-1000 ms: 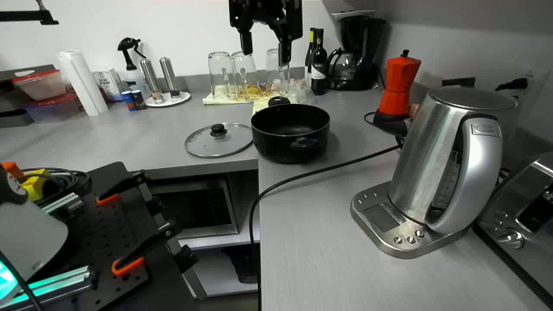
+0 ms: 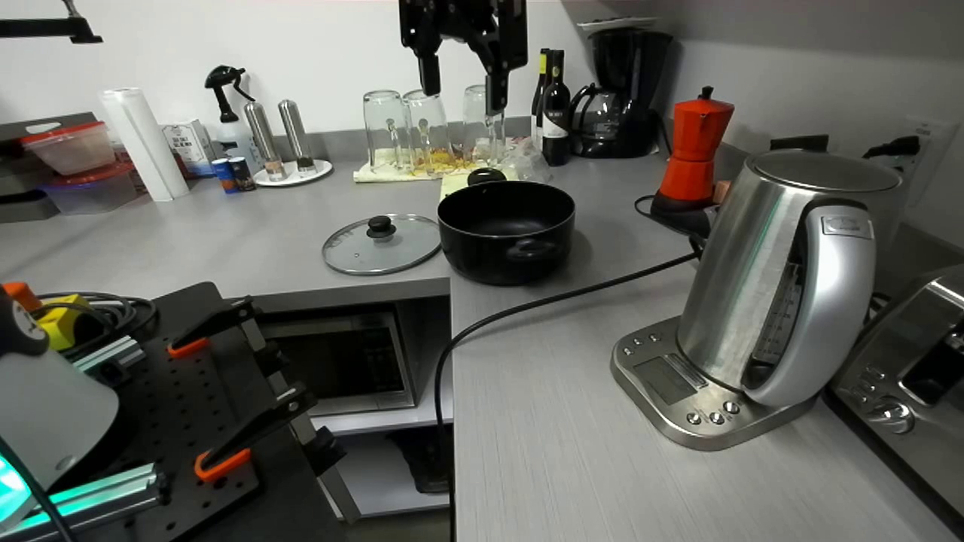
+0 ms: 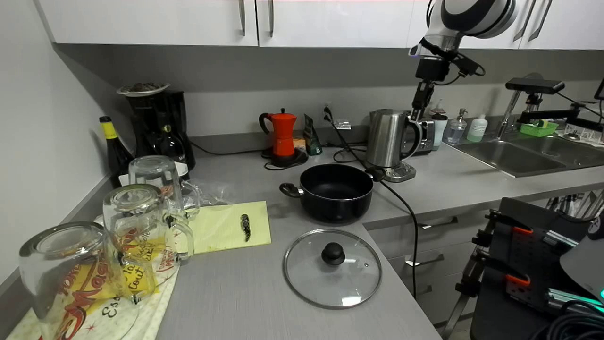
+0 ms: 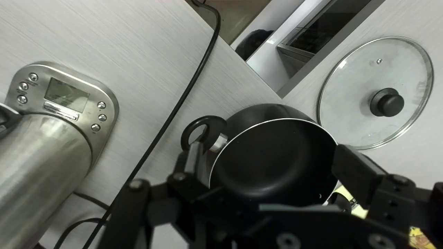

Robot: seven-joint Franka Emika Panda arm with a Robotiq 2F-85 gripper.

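My gripper (image 2: 462, 95) hangs open high above the counter, its two fingers spread and nothing between them. In the wrist view the gripper looks down over a black pot (image 4: 274, 162), which lies well below the fingers. The pot (image 3: 335, 195) is uncovered and looks empty, with a handle on each of two sides. Flat on the counter beside it rests a glass lid (image 3: 317, 277) with a black knob (image 3: 333, 253). Inside exterior view 2, the gripper (image 3: 417, 113) appears in front of the kettle's handle side, its fingertips hard to make out.
A steel kettle (image 2: 768, 280) stands on its base at the right. A black cable (image 2: 560, 296) crosses the counter near the pot and drops over the edge. Glass mugs (image 3: 73, 272), a yellow cloth (image 3: 226, 226) with a small dark object (image 3: 245, 226), and a red moka pot (image 3: 283, 133) stand around.
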